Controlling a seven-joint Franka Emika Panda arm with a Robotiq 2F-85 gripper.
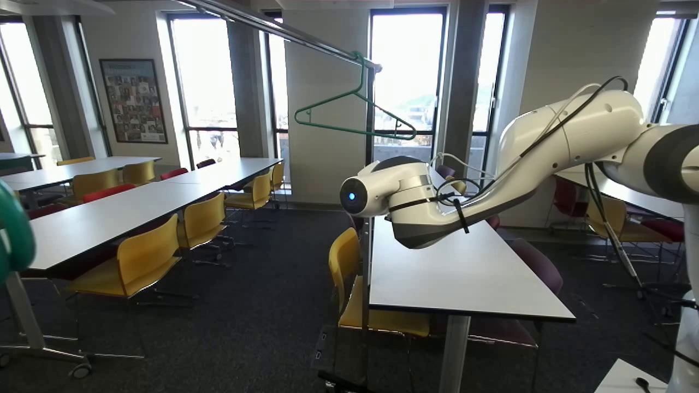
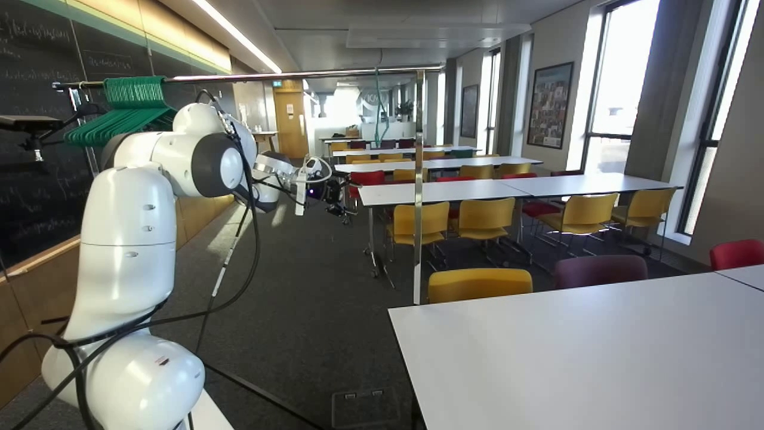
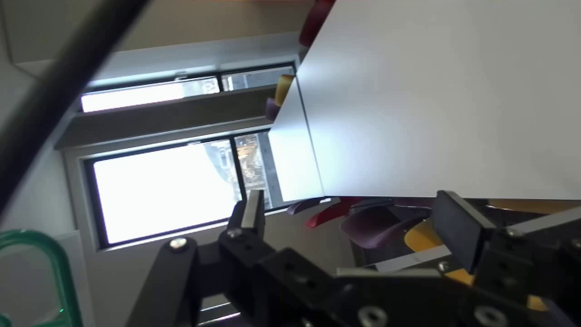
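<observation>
One green hanger (image 1: 341, 129) hangs by its hook near the end of the metal rail (image 1: 288, 33), apart from the green bundle of hangers (image 2: 132, 93) at the rail's other end. My gripper stands open, with nothing between its fingers. In exterior view 2 the gripper (image 2: 334, 197) is below rail height; in exterior view 1 the wrist hides it, beneath the single hanger. A curved green piece (image 3: 64, 278), apparently part of a hanger, shows at the lower left of the wrist view, outside the fingers.
The rail's upright post (image 2: 419, 179) stands beside a white table (image 2: 573, 351). Yellow chairs (image 1: 345, 262) and more tables fill the room. A blurred dark bar (image 3: 60, 92) crosses the wrist view's upper left. Cables (image 2: 250, 243) hang along the arm.
</observation>
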